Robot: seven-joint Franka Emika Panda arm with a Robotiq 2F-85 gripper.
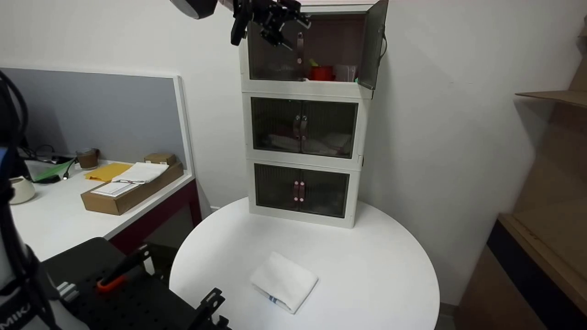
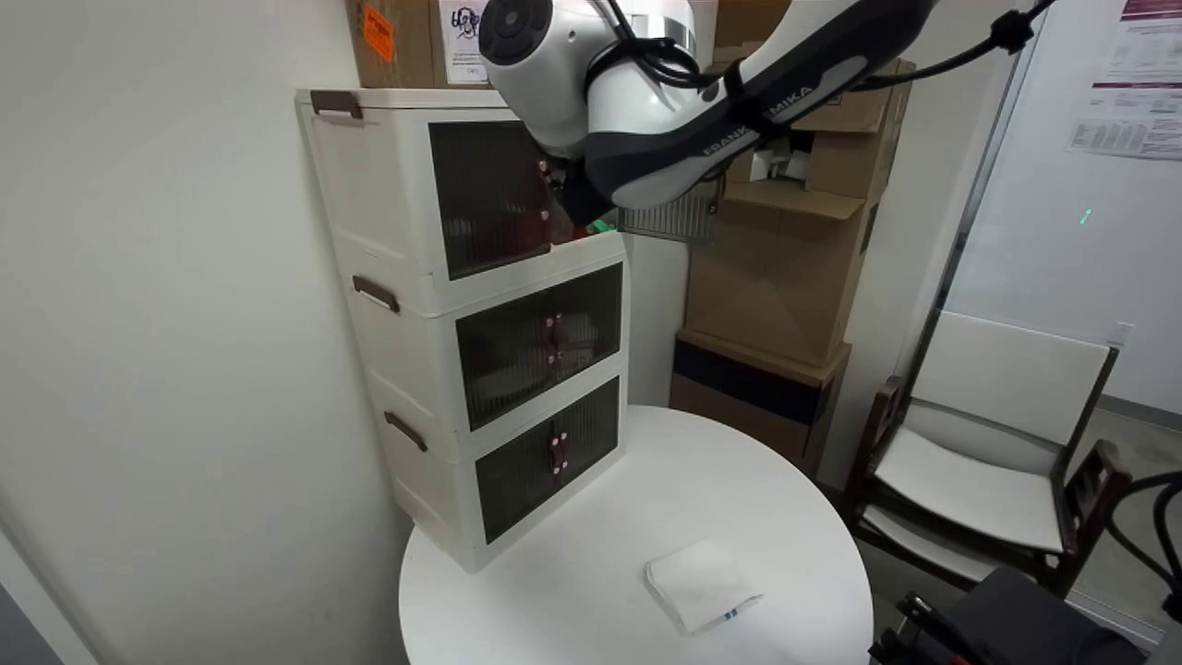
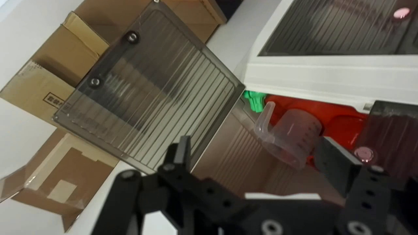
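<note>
Wide open, my gripper is in front of the top cabinet, nothing between its fingers. In exterior view 1, the gripper [image 1: 297, 35] overlaps the closed left door at the top. The top compartment's right door [image 1: 373, 46] stands swung out. Inside are a red container [image 1: 322, 73] and a clear measuring cup [image 3: 296, 133], which lies beyond the gap between my fingers, apart from them. A green item [image 3: 255, 100] is beside the cup. On the round table [image 1: 379, 264] rests a folded white cloth [image 1: 284, 282] with blue stripes. Exterior view 2 hides the gripper behind the arm.
Below, the middle doors [image 1: 303, 127] and bottom doors [image 1: 301, 190] are closed. The swung-out door [image 3: 156, 86] stands close to my left finger. Cardboard boxes [image 2: 765, 266] are stacked to the right. Much of the tabletop around the cloth is bare.
</note>
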